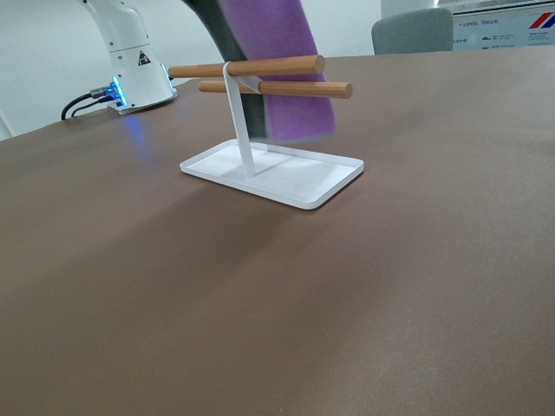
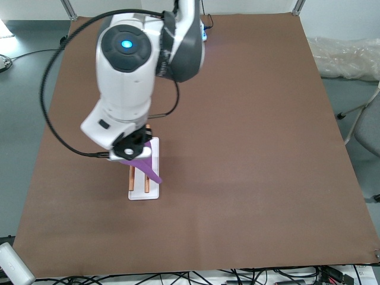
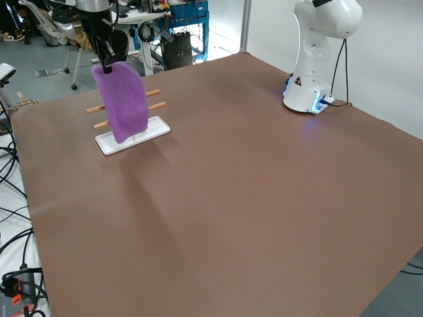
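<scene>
A white rack (image 1: 295, 178) with two wooden rods (image 1: 275, 66) stands on the brown table. A purple cloth (image 3: 123, 99) hangs from my black gripper (image 3: 107, 66) over the rack; in the top view it is beside the rods, with a dark strip next to it, and the gripper is above that frame. In the left view my wrist covers part of the rack, and the cloth (image 2: 148, 167) shows beneath it. The fingertips are mostly hidden, but the cloth is held at its top by them.
The brown table (image 2: 249, 148) is clear around the rack. My own white arm (image 3: 314, 59) stands at the table's far edge in the right view. Cables lie along the outside of the table.
</scene>
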